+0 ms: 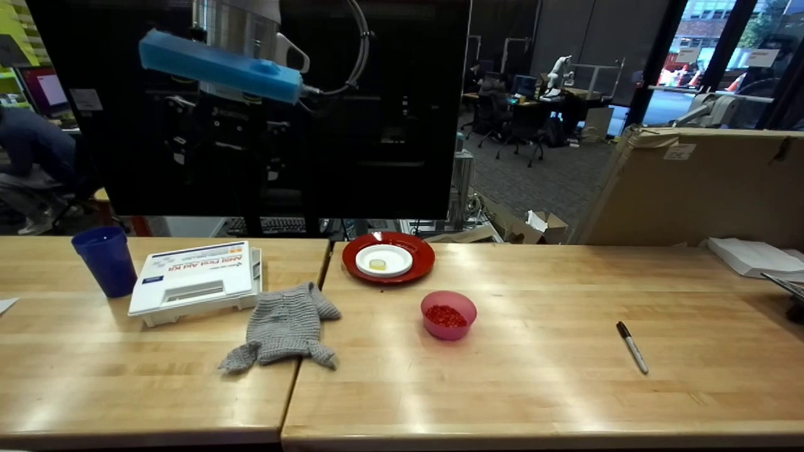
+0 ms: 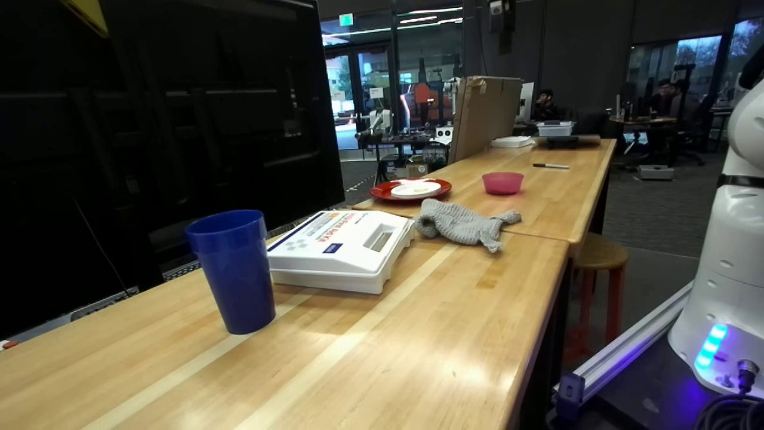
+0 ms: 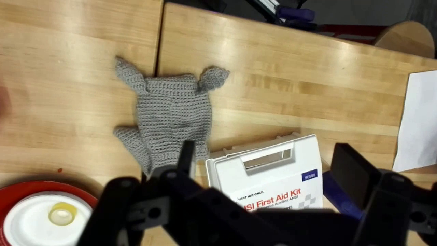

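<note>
My gripper [image 1: 227, 172] hangs high above the back of the table, open, with nothing between its fingers. In the wrist view its two dark fingers [image 3: 187, 158] stand wide apart over the white first aid kit [image 3: 266, 180]. That kit lies flat, lid up, with its handle toward the front edge. Beside it is a crumpled grey knitted cloth [image 1: 284, 325] with several stubby limbs. A blue cup [image 2: 233, 276] stands upright to the kit's left in exterior view 1; in the wrist view a finger partly hides it.
A red plate [image 1: 422, 260] holds a white plate [image 1: 363, 261] with a yellowish ring [image 1: 377, 264] on it. Nearby stands a pink bowl [image 1: 471, 315] of small red pieces. A marker [image 1: 633, 348] lies on the right table. A large dark screen [image 1: 362, 173] borders the back.
</note>
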